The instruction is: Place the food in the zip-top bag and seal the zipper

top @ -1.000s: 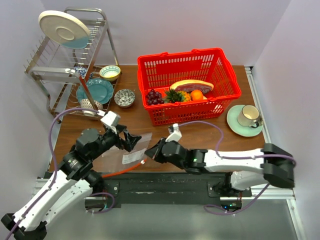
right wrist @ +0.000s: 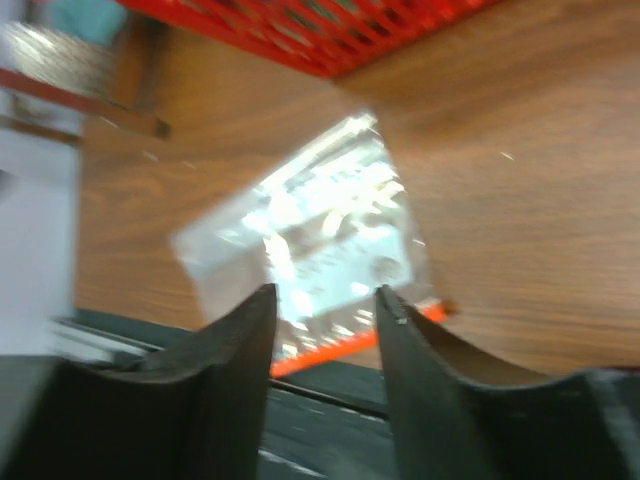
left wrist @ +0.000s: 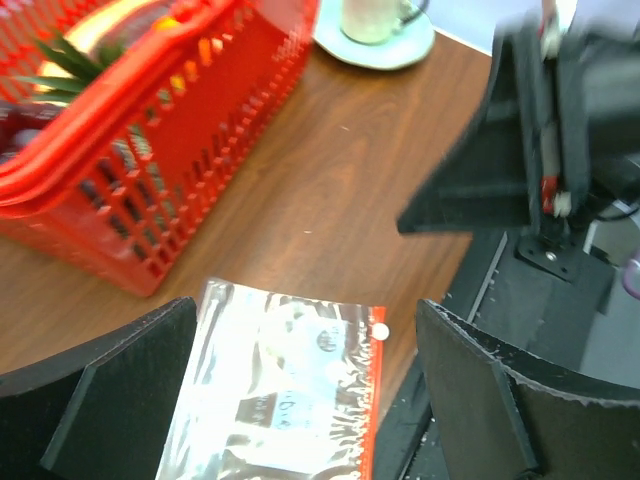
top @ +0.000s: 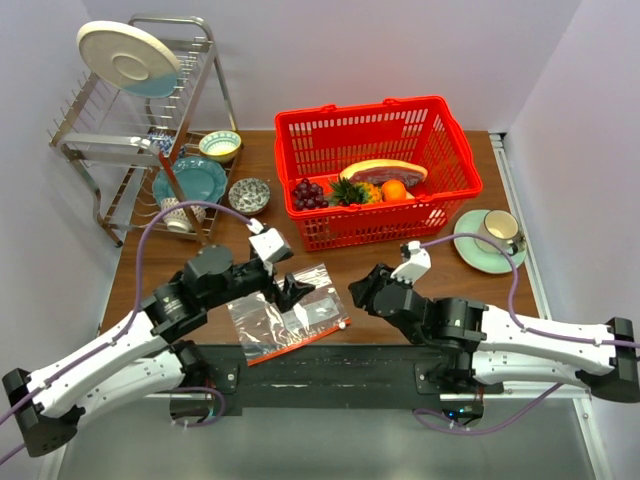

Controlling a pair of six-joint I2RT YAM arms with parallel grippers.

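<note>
The clear zip top bag point(top: 280, 325) with its orange zipper lies flat on the wood table, zipper toward the front edge. My left gripper point(top: 290, 295) hangs open over the bag's upper part, nothing between its fingers. My right gripper point(top: 358, 290) is to the right of the bag, raised, its fingers point(right wrist: 255, 330) apart in the right wrist view with nothing seen between them. The food sits in the red basket: grapes point(top: 309, 196), a pineapple point(top: 365, 192), an orange point(top: 394, 189) and a long yellow-rimmed item point(top: 380, 170), partly hidden by the basket wall.
The red basket point(top: 375, 228) stands at the back. A steel dish rack point(top: 100, 148) with plates and bowls is at the back left. A cup point(top: 498, 228) on a saucer point(top: 480, 258) is at the right. Table between basket and bag is clear.
My right gripper has drawn away from the bag to the right and opened. My left gripper has moved right over the bag. The bag now lies flatter on the table.
</note>
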